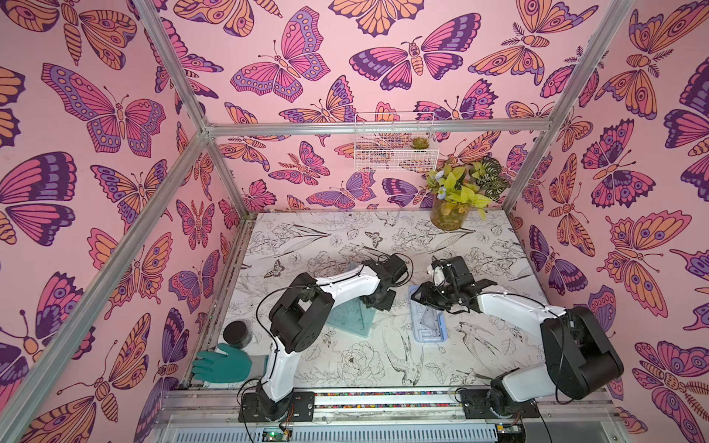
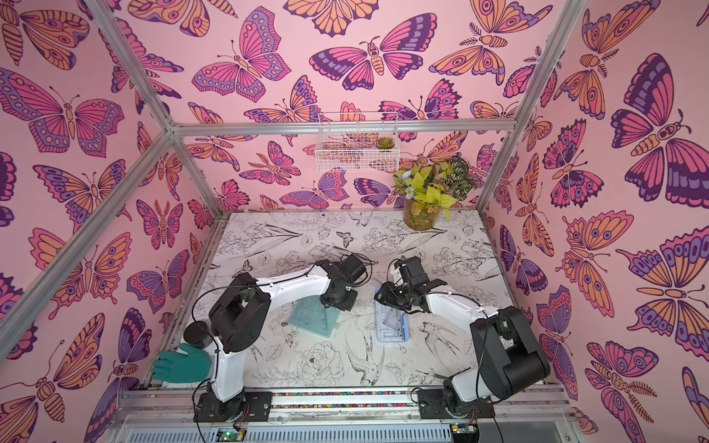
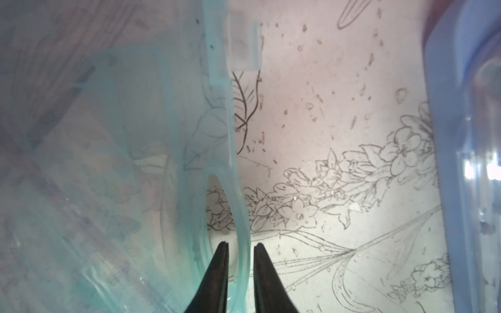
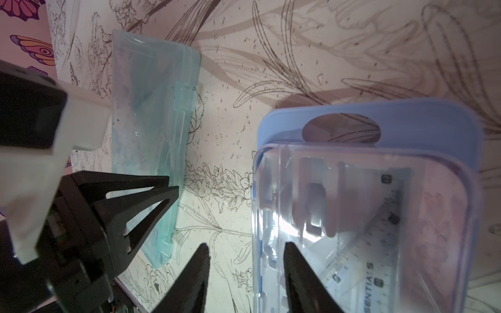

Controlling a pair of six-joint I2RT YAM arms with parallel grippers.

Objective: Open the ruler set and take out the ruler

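The translucent teal case point(image 1: 354, 319) lies left of centre, partly under my left arm. My left gripper is shut on its thin handle rim point(image 3: 241, 219), which shows between the fingers. Through the teal plastic, outlines of flat pieces show faintly. To the right lies the blue case point(image 4: 438, 117) with a clear cover, a hanging hole at its far end, and clear measuring pieces point(image 4: 360, 260) inside, one lettered. Over its left edge, my right gripper stands part open, nothing between its fingers. In the top views, the arms hide the far ends of both cases.
A teal glove point(image 1: 221, 364) and a black round object point(image 1: 237, 334) sit at the front left. The potted plant point(image 1: 452, 206) stands at the back right. Between the two cases is a narrow bare strip of table.
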